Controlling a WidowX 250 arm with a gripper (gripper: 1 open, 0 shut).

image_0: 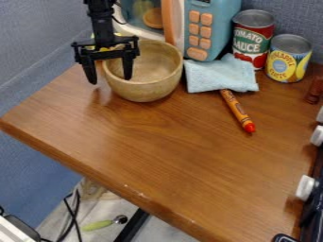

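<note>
My black gripper (pixel 109 66) is at the upper left over a wooden bowl (pixel 154 83), its fingers spread apart, one at the bowl's left outside and the other at or inside its near rim. I cannot tell whether anything is between them. A light blue cloth (pixel 217 74) lies right of the bowl, with an orange crayon (pixel 237 112) by it.
Behind stands a toy microwave (pixel 202 28). A tomato sauce can (pixel 252 40), a yellow can (pixel 288 60) and a small brown bottle (pixel 314 92) stand at the right, near a black appliance (pixel 311 189). The front of the wooden table (pixel 151 151) is clear.
</note>
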